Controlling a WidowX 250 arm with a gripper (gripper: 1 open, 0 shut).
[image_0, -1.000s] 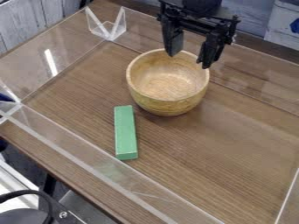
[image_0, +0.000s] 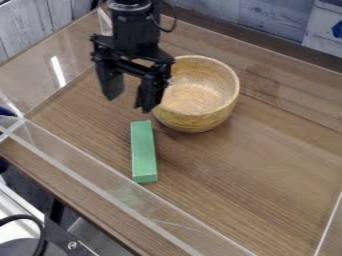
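My black gripper (image_0: 131, 80) hangs at the upper left, just left of a round tan bowl (image_0: 201, 95), its fingers pointing down and standing apart with nothing clearly between them. The bowl looks empty. Below them a green oblong block (image_0: 143, 152) lies lengthwise on the wooden table.
The wooden tabletop (image_0: 261, 170) is clear at the right and bottom. A grey wood-plank surface shows at the top corners. Clear plastic edging and a black cable (image_0: 30, 219) are at the lower left.
My gripper has moved from beyond the bowl's upper right to the left, down to the bowl's left side. The bowl and the green block look unmoved.
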